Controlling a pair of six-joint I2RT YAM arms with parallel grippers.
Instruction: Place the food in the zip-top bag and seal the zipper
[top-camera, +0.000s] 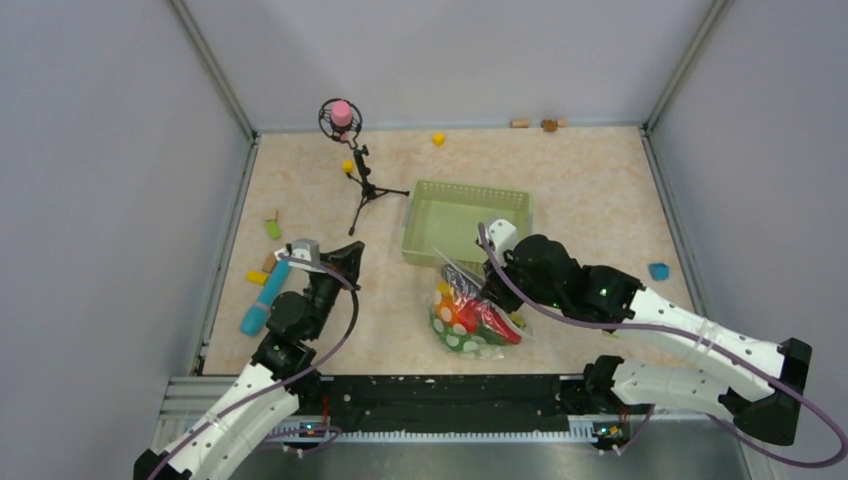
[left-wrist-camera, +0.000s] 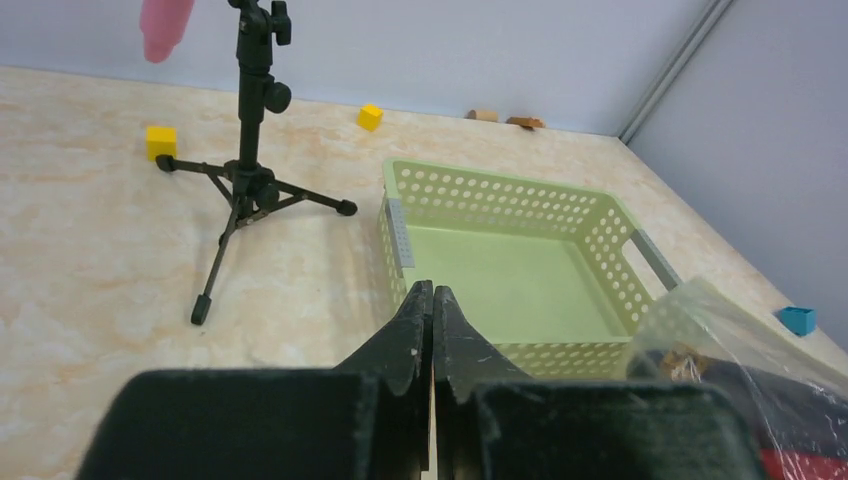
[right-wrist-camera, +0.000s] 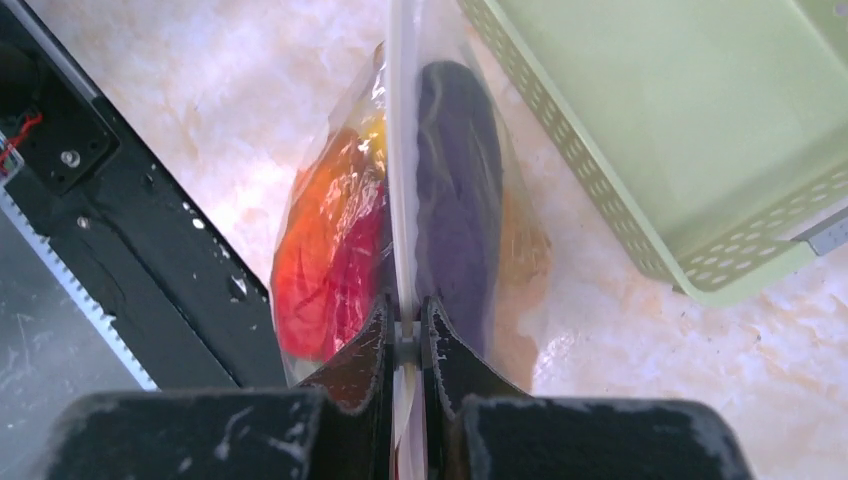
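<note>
A clear zip top bag (top-camera: 465, 320) with colourful food inside hangs at the front centre, below my right gripper (top-camera: 488, 282). In the right wrist view my right gripper is shut on the pale zipper strip (right-wrist-camera: 402, 220); red, orange and dark items show through the plastic. My left gripper is shut, away from the bag to the left, with nothing showing between its fingers. A blurred corner of the bag (left-wrist-camera: 735, 360) shows at the right of the left wrist view.
A green basket (top-camera: 425, 205) stands behind the bag. A black tripod (top-camera: 365, 188) with a pink object is at the back left. A blue cylinder (top-camera: 255, 315) and small blocks lie at the left; the back right table has small brown blocks on it.
</note>
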